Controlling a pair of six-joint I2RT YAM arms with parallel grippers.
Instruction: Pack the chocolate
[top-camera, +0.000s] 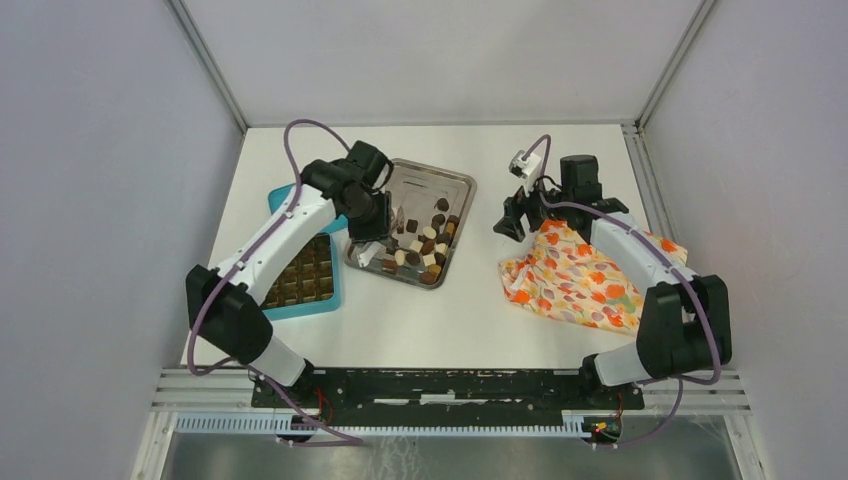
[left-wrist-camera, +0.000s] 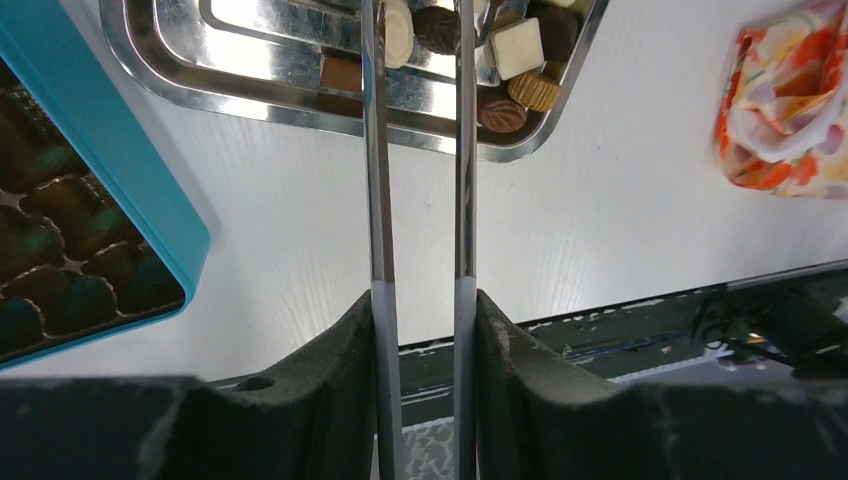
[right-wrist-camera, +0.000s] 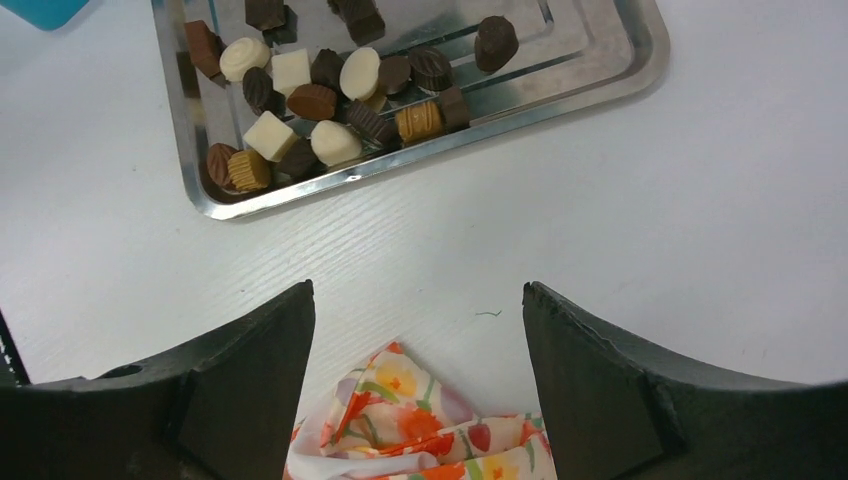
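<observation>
A steel tray (top-camera: 427, 177) (right-wrist-camera: 600, 85) holds several dark, brown and white chocolates (right-wrist-camera: 312, 102). The blue box (top-camera: 298, 309) (left-wrist-camera: 130, 190), with a divided insert, lies left of it. My left gripper (top-camera: 374, 240) is over the tray's left part, holding long metal tongs; in its wrist view their arms (left-wrist-camera: 380, 220) stand slightly apart, and their tips are cut off at the top edge. My right gripper (top-camera: 512, 222) is right of the tray, above table and cloth, with its finger housings apart and nothing seen between them.
A floral cloth (top-camera: 585, 285) (right-wrist-camera: 400, 400) lies crumpled at the right. A blue lid (top-camera: 281, 200) is behind the box, partly under the left arm. The table's middle front (top-camera: 430, 325) and back right are clear.
</observation>
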